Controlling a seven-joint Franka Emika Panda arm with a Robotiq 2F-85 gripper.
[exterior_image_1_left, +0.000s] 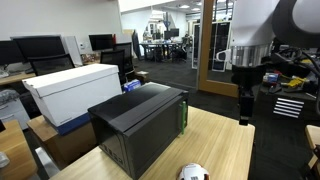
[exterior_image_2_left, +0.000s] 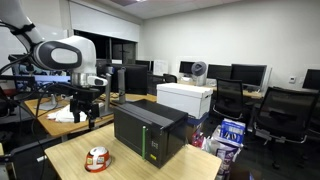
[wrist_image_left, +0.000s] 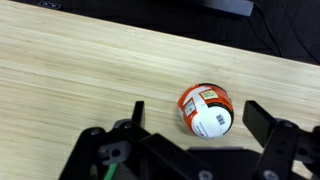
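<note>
A round red-and-white tub sits upside down on the wooden table, near its edge. In exterior view 1 only its pale top shows, cut off by the lower border. My gripper is open above the table, with nothing held. From the wrist, the tub lies below the hand and appears between the two spread fingers, nearer the right one. A black microwave-like box stands on the table, with a green strip along its front edge.
Beyond the black box is a white lidded carton. The wooden tabletop is bare except for the tub between the box and my arm's side. A second table with monitors and office chairs stand further back.
</note>
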